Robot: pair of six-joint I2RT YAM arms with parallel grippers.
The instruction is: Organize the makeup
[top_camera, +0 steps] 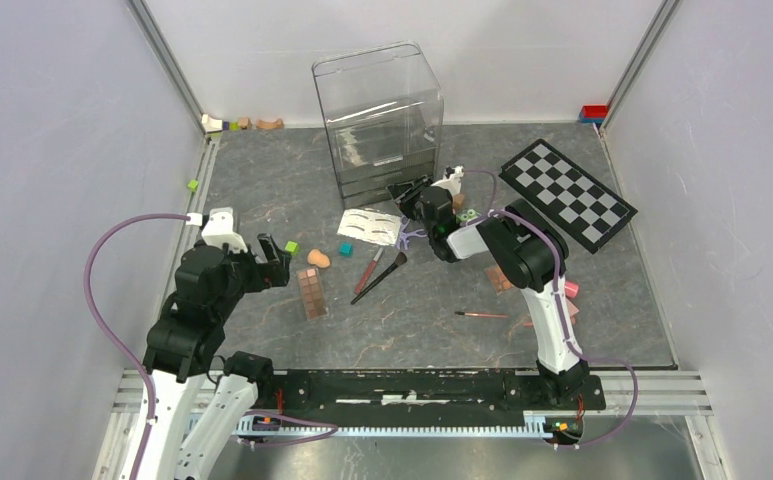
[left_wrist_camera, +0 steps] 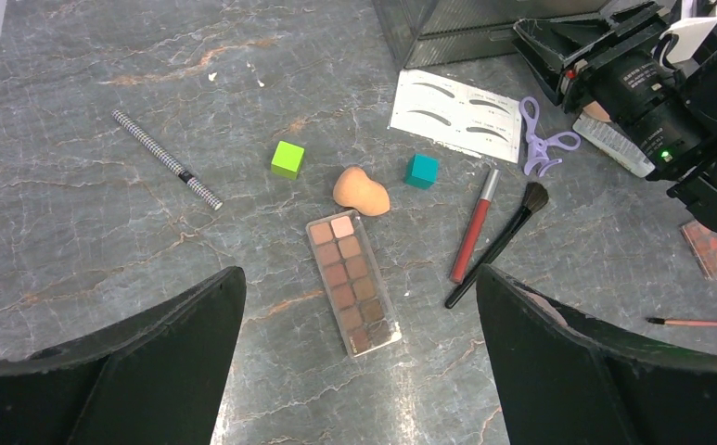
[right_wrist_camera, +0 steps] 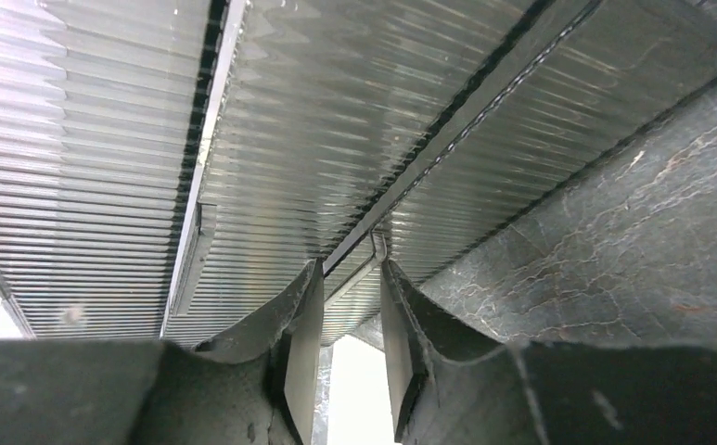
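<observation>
A clear drawer organizer (top_camera: 377, 110) stands at the back centre. My right gripper (top_camera: 400, 192) is at its lowest drawer, its fingertips part open at a handle (right_wrist_camera: 377, 243) in the right wrist view; whether they touch it is unclear. My left gripper (top_camera: 270, 260) hangs open and empty at the left. Makeup lies on the table: a long palette (left_wrist_camera: 354, 283), a red pencil-like item (left_wrist_camera: 470, 232), a black brush (left_wrist_camera: 489, 258), an eyebrow stencil sheet (left_wrist_camera: 452, 111), a small palette (left_wrist_camera: 711, 248) and a thin brush (left_wrist_camera: 693, 323).
Scissors (left_wrist_camera: 537, 153), a green cube (left_wrist_camera: 287, 159), a teal cube (left_wrist_camera: 421, 171) and a beige piece (left_wrist_camera: 359, 190) lie mid-table. A checkerboard (top_camera: 567, 195) is at the right. The front centre is mostly clear.
</observation>
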